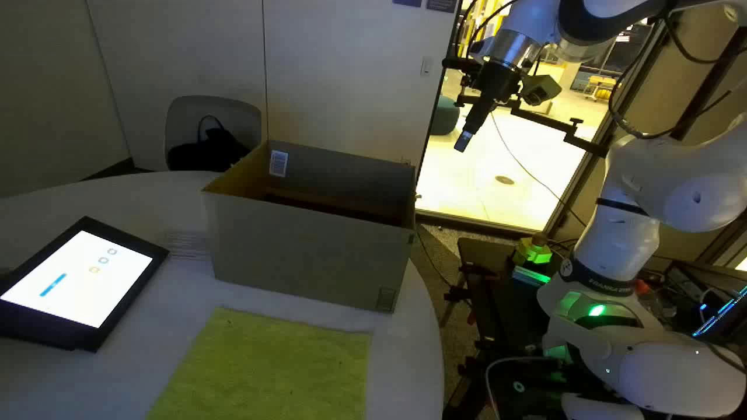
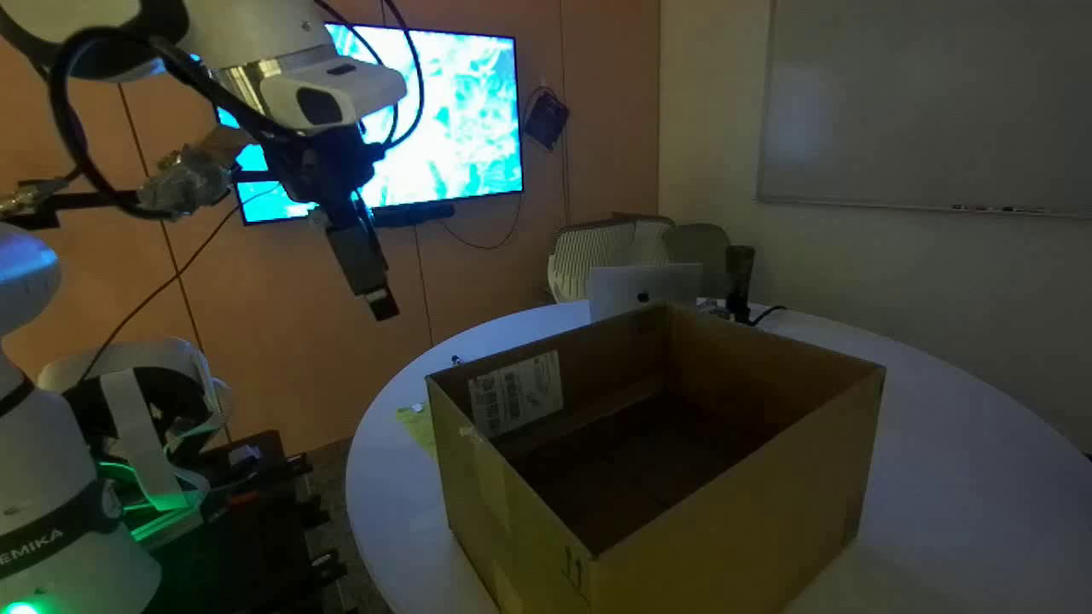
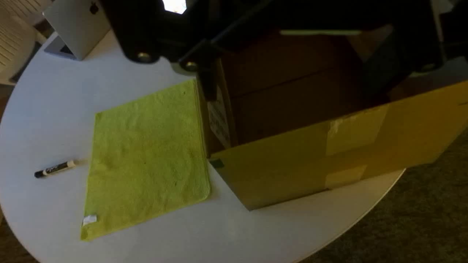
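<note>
High above the table's edge, my gripper [image 1: 463,140] points down, clear of everything. In the wrist view its dark fingers [image 3: 209,83] stand wide apart, so it is open, with only the box interior showing beyond the gap. An open-topped cardboard box [image 2: 717,512] rests on the round white table; the visible part of its floor looks dark and empty. Flat beside the box lies a yellow-green cloth [image 3: 147,160] with a small white tag at one corner. A black-and-white marker [image 3: 55,168] lies on the tabletop past the cloth's far side.
A laptop [image 2: 642,290] stands on the table, and exterior view 1 shows a lit tablet-like screen [image 1: 83,272] there. A dark upright object [image 2: 739,278] is near the laptop. Tall box walls rise from the tabletop [image 3: 48,118], which is bare around the marker.
</note>
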